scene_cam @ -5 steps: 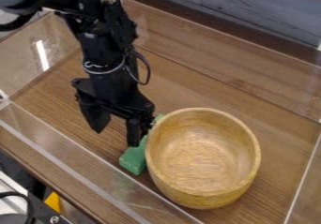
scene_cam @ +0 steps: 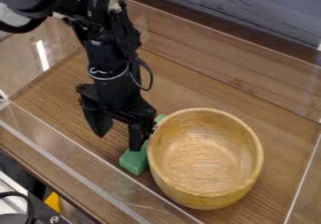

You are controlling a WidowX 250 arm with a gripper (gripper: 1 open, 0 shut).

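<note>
My black gripper (scene_cam: 118, 125) stands open low over the wooden table, its fingers spread, with the right fingertip above a green block. The green block (scene_cam: 134, 162) lies against the left side of a wooden bowl (scene_cam: 205, 176), partly hidden behind the bowl and my gripper. The bowl is empty and upright at the lower right.
The tabletop (scene_cam: 226, 78) is clear behind and to the right of the bowl. Clear walls edge it at left and lower left, and a pale wall runs along the back. A small yellow item (scene_cam: 53, 200) sits at the lower left beside a cable.
My gripper has shifted very slightly over the last second. The bowl and green block look nearly the same.
</note>
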